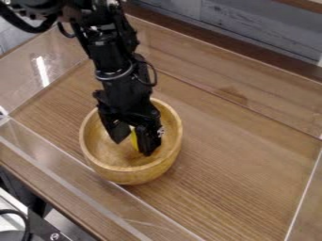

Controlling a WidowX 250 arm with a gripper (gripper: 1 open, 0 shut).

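Note:
My black gripper (134,135) reaches down into a wooden bowl (130,168) left of the middle of the table. It is open, its fingers inside the bowl around a small yellow object (132,141), which is mostly hidden behind the fingers; whether they touch it I cannot tell.
The wooden table (233,174) is bare to the right of the bowl. A raised wooden edge and grey panelling (227,28) run along the back. Dark cables lie at the lower left beyond the table's edge.

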